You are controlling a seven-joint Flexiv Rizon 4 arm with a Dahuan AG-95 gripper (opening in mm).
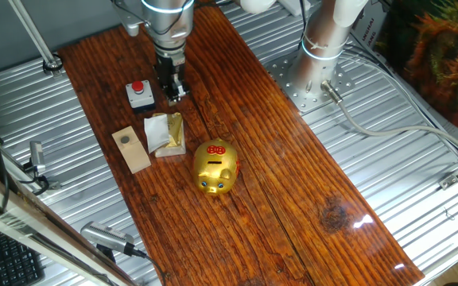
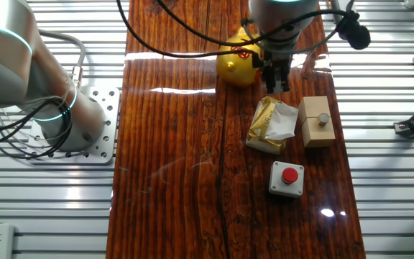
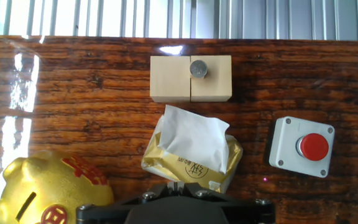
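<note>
My gripper [image 1: 178, 97] hangs above the table, beyond the tissue pack in exterior view 1. In the wrist view its dark fingers meet at the bottom centre, shut, and nothing shows between them. A gold tissue pack [image 3: 194, 158] with a white tissue [image 3: 194, 137] sticking out lies just ahead of them. The golden piggy bank [image 1: 216, 168] has a slot in its back and red markings. A pale wooden block [image 3: 169, 81] carries a round metal knob [image 3: 198, 69]. To the pack's right in the wrist view sits a grey-white box [image 3: 286, 146] with a red button [image 3: 314, 147].
The wooden table [image 1: 293, 191] is bare over its wide near and right parts. Ribbed metal surfaces [image 1: 70, 151] border it. The robot's base [image 1: 312, 83] stands past one long edge. Black cables [image 2: 192, 54] cross the arm's side in exterior view 2.
</note>
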